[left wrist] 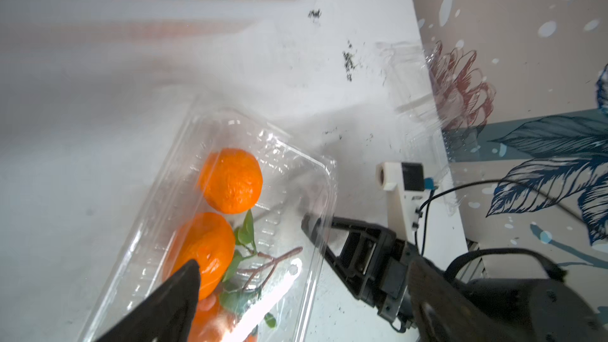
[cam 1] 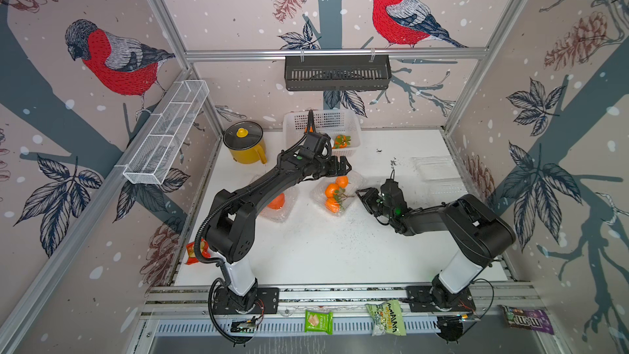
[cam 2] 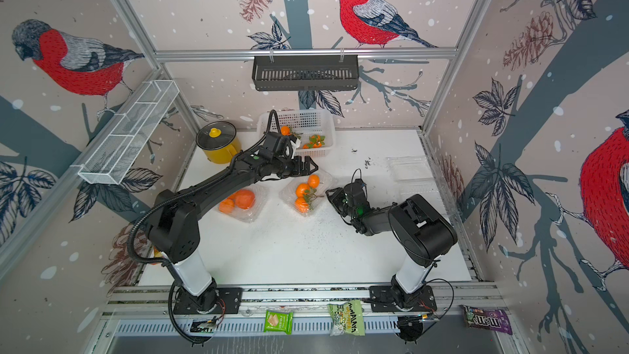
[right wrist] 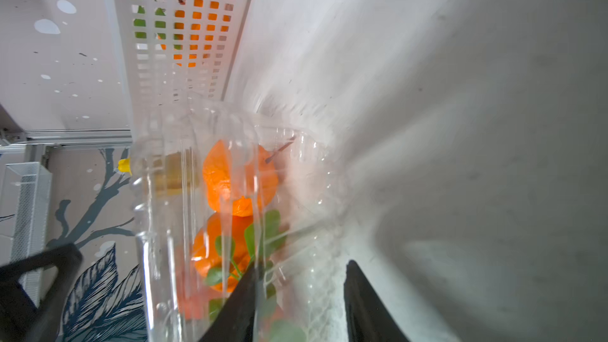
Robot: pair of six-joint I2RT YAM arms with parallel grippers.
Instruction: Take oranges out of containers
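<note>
Several oranges, among them one orange [left wrist: 231, 180] near a leafy twig, lie in a clear plastic container [left wrist: 326, 180] mid-table. My right gripper [cam 1: 365, 200] is at its right side, shut on the container's wall; one finger [left wrist: 310, 226] overlaps that wall in the left wrist view. Above the container's far left end, my left gripper [cam 1: 343, 166] is open, with its blurred fingers [left wrist: 171, 304] wide apart and no orange held. A second clear container [cam 2: 255, 213] to the left holds more oranges [cam 2: 243, 198], partly under the left arm.
Behind the left gripper stands a white perforated basket [cam 1: 353, 124] with oranges and green leaves. At the back left is a yellow pot [cam 1: 247, 154] with a dark lid. An empty clear tray [cam 2: 409, 169] lies at the right. The front of the table is mostly bare.
</note>
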